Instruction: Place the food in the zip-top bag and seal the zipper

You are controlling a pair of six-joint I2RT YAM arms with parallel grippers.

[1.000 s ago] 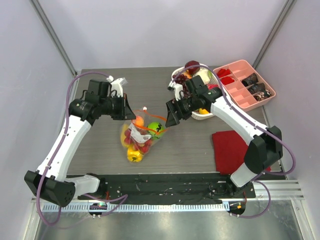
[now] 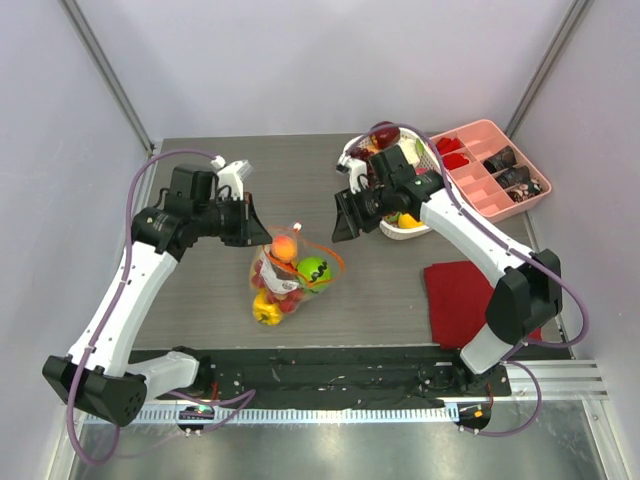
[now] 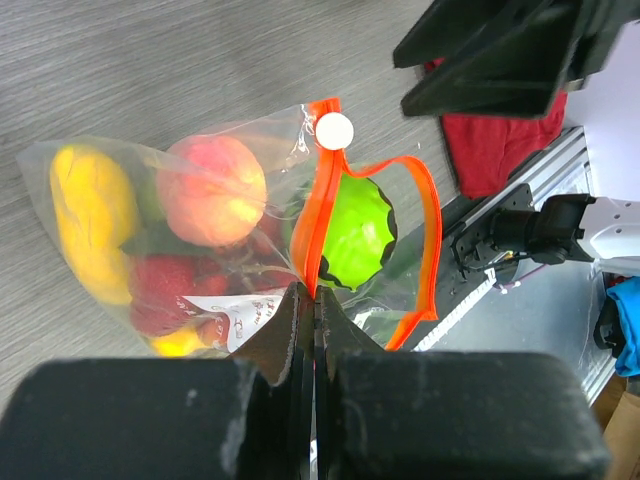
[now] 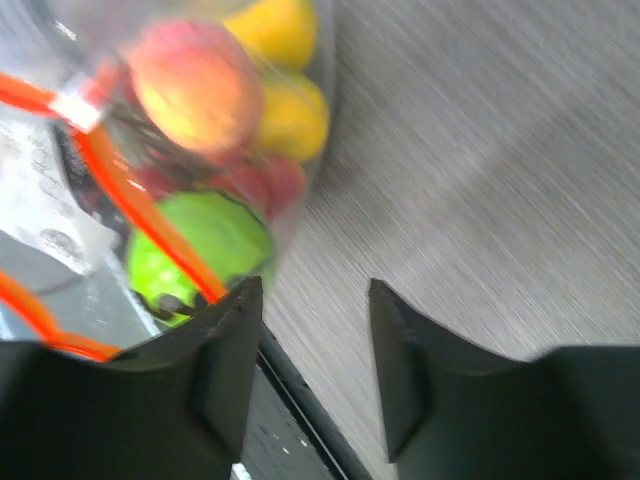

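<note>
The clear bag (image 2: 270,285) holds a peach (image 3: 212,190), yellow pieces, red fruit and a green ball (image 3: 355,230); it has an orange zipper edge (image 3: 425,220) with a white slider (image 3: 334,131). My left gripper is shut at the zipper strip just below the slider, pinching the bag's edge. My right gripper is part open just right of the bag, above the table, with nothing between its fingers; the zipper's loop hangs loose beside it.
A white basket (image 2: 398,232) of produce stands at back right, beside a pink compartment tray (image 2: 480,185). A red cloth (image 2: 455,310) lies at front right. The table left of the bag is clear.
The bag has shifted slightly rightward with my left gripper. My right gripper has moved slightly toward the back and away from the bag's orange edge.
</note>
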